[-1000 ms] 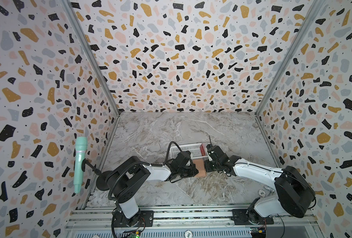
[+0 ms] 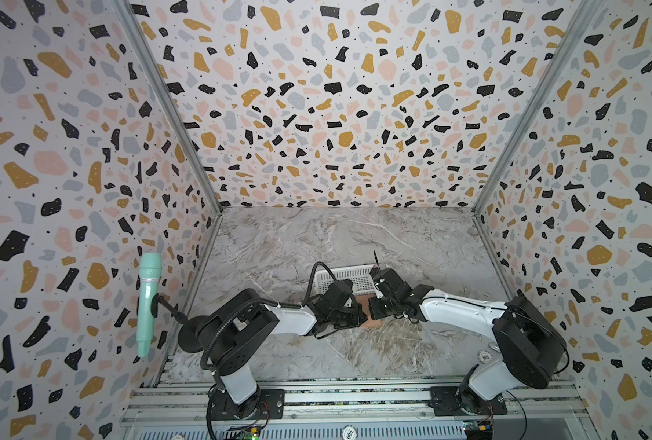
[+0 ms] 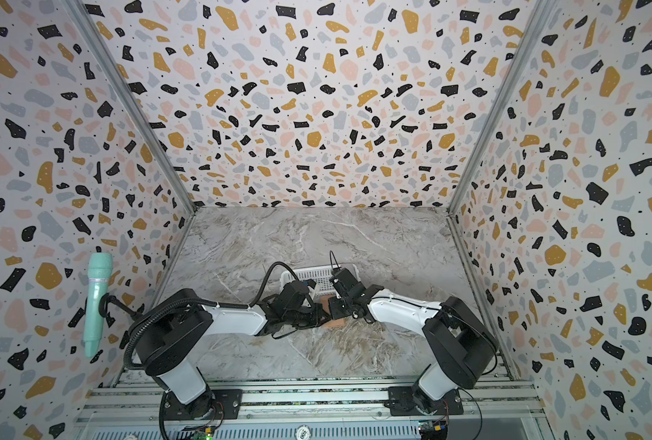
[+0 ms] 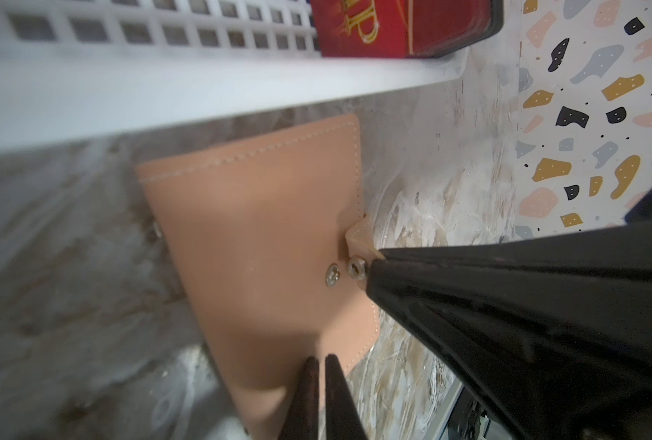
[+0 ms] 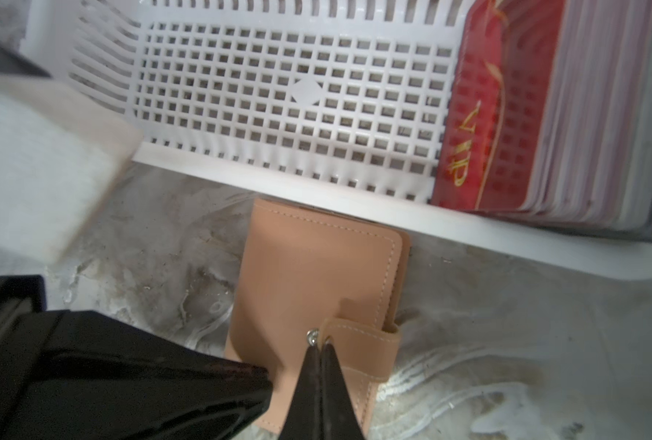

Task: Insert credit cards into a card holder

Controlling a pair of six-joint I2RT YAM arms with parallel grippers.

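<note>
The tan leather card holder [image 5: 303, 256] lies closed on the marble table in front of the basket. Its strap folds over from the right side, with the end lifted beside the metal snap [image 4: 332, 275] on the cover; the two snap halves are apart in the left wrist view. Over the holder's left side, my left gripper is shut on its edge, though the grip itself is mostly hidden. My right gripper is shut with its tips against the strap's end; nothing clearly shows between them. Red VIP cards [image 5: 480, 110] stand in the basket.
A white perforated basket [image 5: 252, 187] sits directly behind the holder, its front rim close to it. Several other cards [image 5: 612, 110] are stacked at its right end. The table [image 2: 281, 227] behind the basket is clear. Both grippers are close together.
My right gripper has moved left from beside the holder to over it, now covering the red card in the top left view. The left arm looks unmoved.
</note>
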